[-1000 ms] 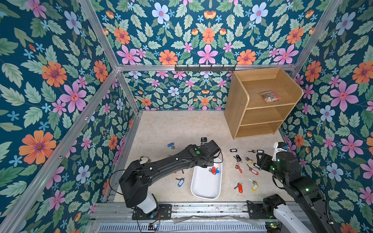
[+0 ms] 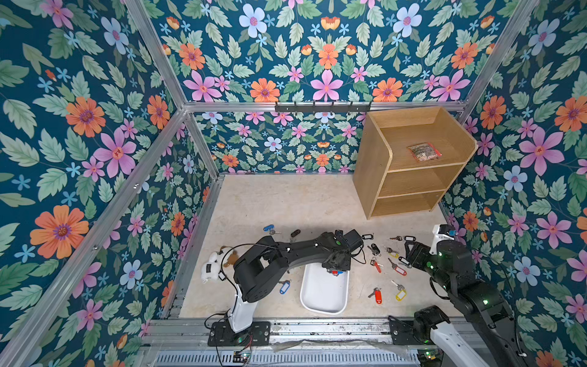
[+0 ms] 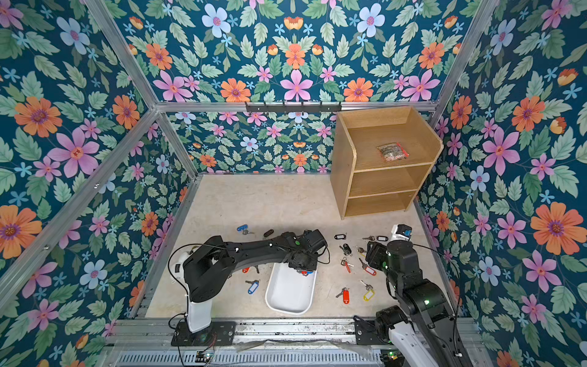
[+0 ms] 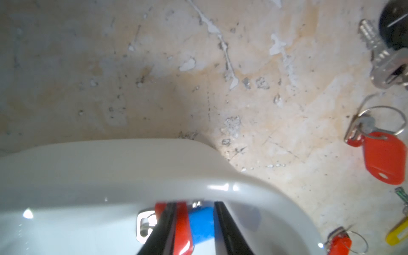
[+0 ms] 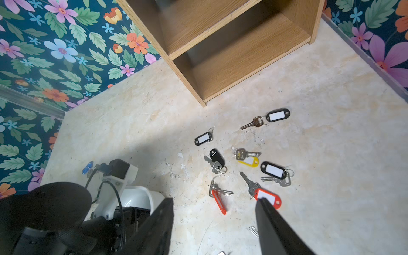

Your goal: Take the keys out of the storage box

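Observation:
The white storage box (image 2: 324,298) stands at the front middle of the table. Inside its far end lie a red key tag (image 4: 183,231), a blue tag (image 4: 201,225) and a bit of metal beside them, seen in the left wrist view. My left gripper reaches down over that end, its fingers apart on either side of the tags; whether they touch is unclear. From above, the left arm hides most of those tags. My right gripper hangs open above the right side of the table, holding nothing.
Several keys with tags lie right of the box, among them a red one (image 5: 267,198) and a yellow one (image 2: 401,294). A blue-tagged key (image 2: 285,287) lies to its left. A wooden shelf (image 2: 373,165) stands at the back right; the back left is clear.
The left arm has folded and its gripper has come right and down over the red and blue tags, which showed openly a second ago. The right arm is nearly still.

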